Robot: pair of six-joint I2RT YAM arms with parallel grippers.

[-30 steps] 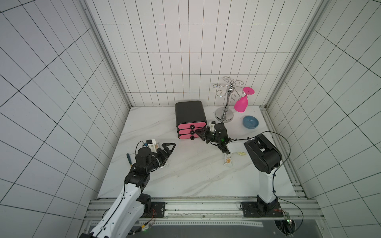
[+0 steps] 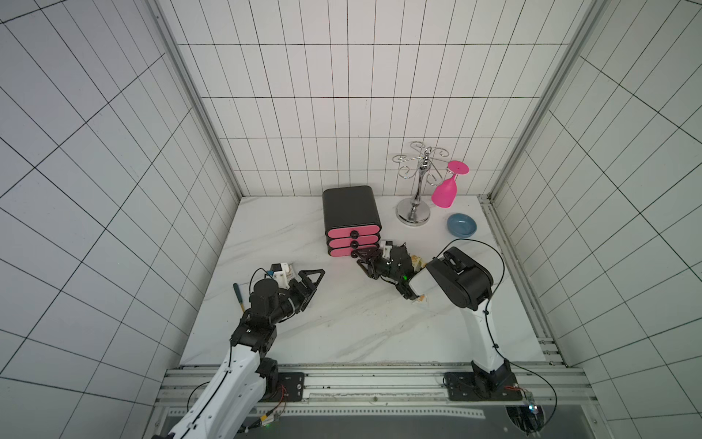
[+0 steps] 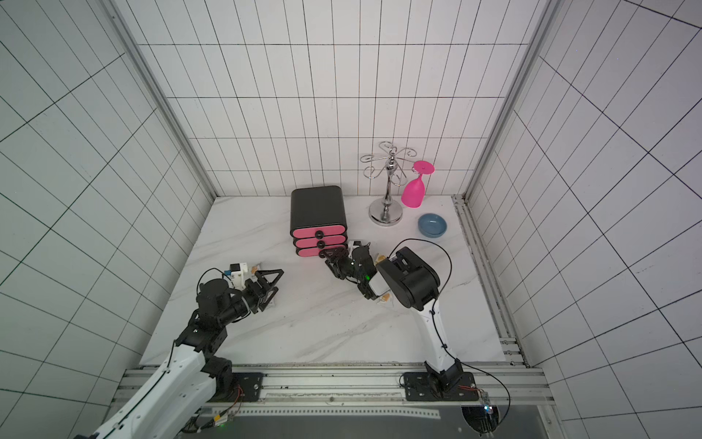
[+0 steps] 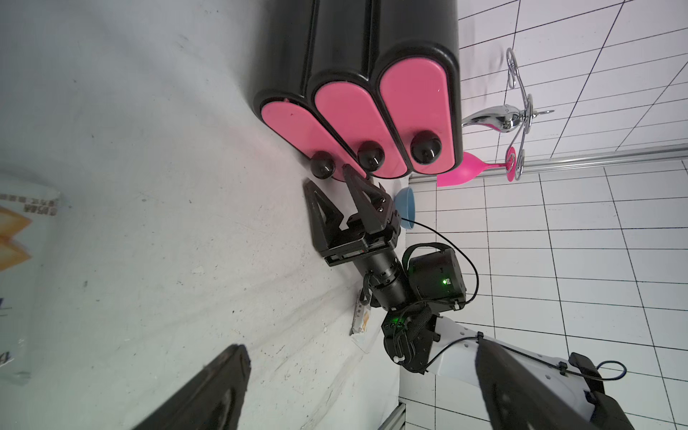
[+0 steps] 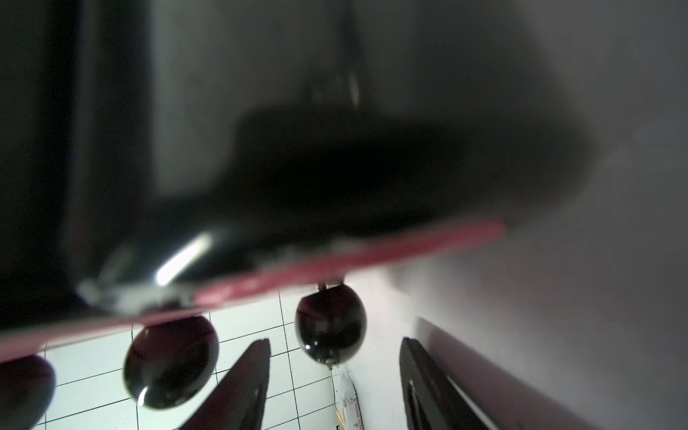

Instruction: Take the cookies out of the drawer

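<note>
A black drawer unit with three pink drawer fronts, all shut, stands at the back middle of the table. In the left wrist view, the bottom drawer's round black knob lies just past the fingertips of my right gripper, which is open. The right wrist view has this knob ahead of and between the spread fingers, without contact that I can make out. My left gripper hangs open and empty over the table's left side. The drawers' insides are hidden, and no cookies show in them.
A printed packet lies under my left gripper, and another packet is beneath the right arm. A metal rack with a pink goblet and a blue bowl stand back right. The table's front middle is clear.
My right gripper has come down from beside the middle drawer's knob and shifted left to the bottom one. The left arm has shifted only slightly. The drawers look unchanged.
</note>
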